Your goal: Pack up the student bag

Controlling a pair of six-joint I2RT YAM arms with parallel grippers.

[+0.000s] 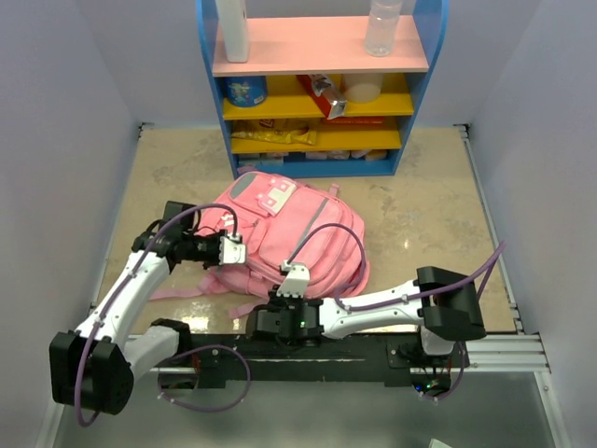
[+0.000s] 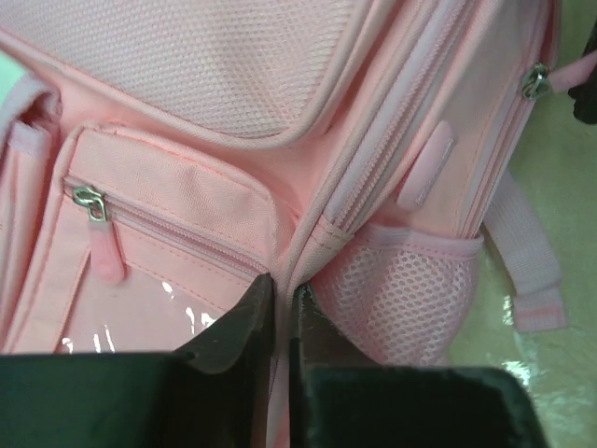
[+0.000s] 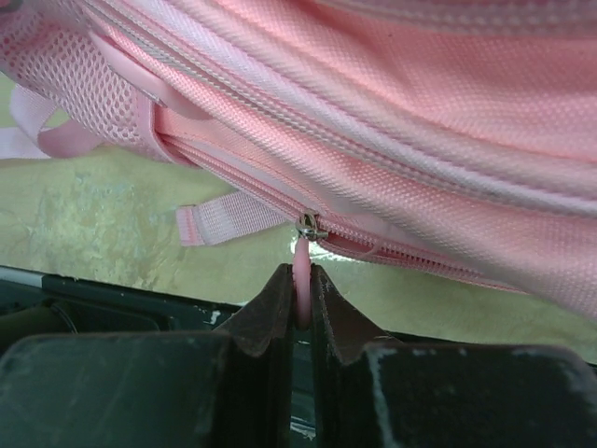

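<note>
The pink school bag [image 1: 322,229] lies flat on the table, several zips and pockets on its upper face. In the left wrist view, my left gripper is shut on a fold of the bag's fabric [image 2: 287,252], between a small zipped pocket and the mesh side pocket [image 2: 401,289]. My right gripper is shut on a pink zip pull [image 3: 301,266] at the bag's near edge. Its metal slider [image 3: 309,224] sits on the zip track, which is parted to the right of it. The bag's inside is hidden.
Behind the bag stands a blue shelf [image 1: 424,84] with yellow boards, holding a red packet [image 1: 324,95], a blue tin [image 1: 245,91], yellow packs and a clear bottle [image 1: 382,26]. Pink straps [image 1: 177,291] trail to the left. The tabletop [image 1: 429,215] at right is bare.
</note>
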